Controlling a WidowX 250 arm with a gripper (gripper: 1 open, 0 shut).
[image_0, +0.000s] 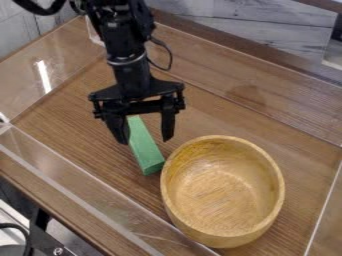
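My black gripper (142, 128) hangs from the arm at the upper centre, open, its two fingers pointing down on either side of the upper end of a green block (147, 155). The block lies lengthwise on the wooden table, just left of a yellow bowl (221, 190). The gripper's fingertips are above or beside the block; whether they touch it cannot be told.
The wooden table (254, 110) is clear to the right and behind the bowl. A pale wall stands at the back. A black cable lies at the lower left edge.
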